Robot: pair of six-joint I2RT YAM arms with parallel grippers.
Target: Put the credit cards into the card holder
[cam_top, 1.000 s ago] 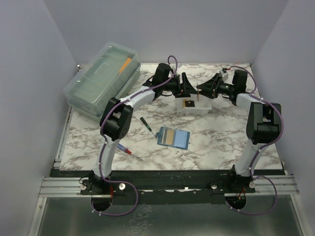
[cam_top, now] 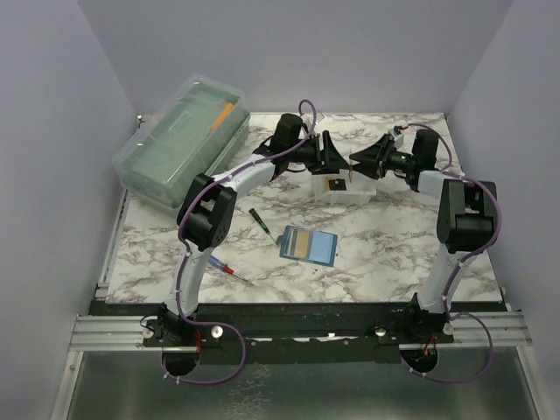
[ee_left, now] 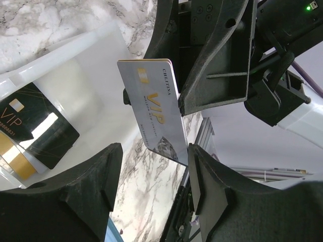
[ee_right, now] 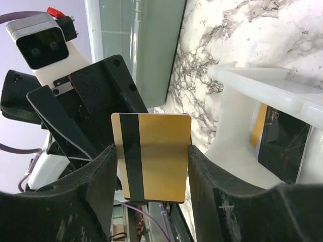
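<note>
A bank card [ee_left: 155,108] is held up over the white bin by my right gripper, which is shut on its side edges. Silver with "VIP" lettering shows in the left wrist view, with a thin gold edge; in the right wrist view the gold back [ee_right: 164,151] has a black stripe. My left gripper faces it, fingers apart, the card's lower end lying between them in that view; contact is unclear. The blue card holder [cam_top: 323,248] lies open on the table, several cards in its left half.
The white bin [cam_top: 344,198] beneath the grippers holds a black card [ee_left: 38,123] and a gold one [ee_left: 15,156]. A green screwdriver [cam_top: 260,220] and a red-blue one [cam_top: 229,269] lie at the left. A large lidded box [cam_top: 184,140] fills the back left.
My right arm has shifted slightly left and down in the top view, with the card still in its gripper. The left arm looks nearly unmoved; the holder and bin have not moved.
</note>
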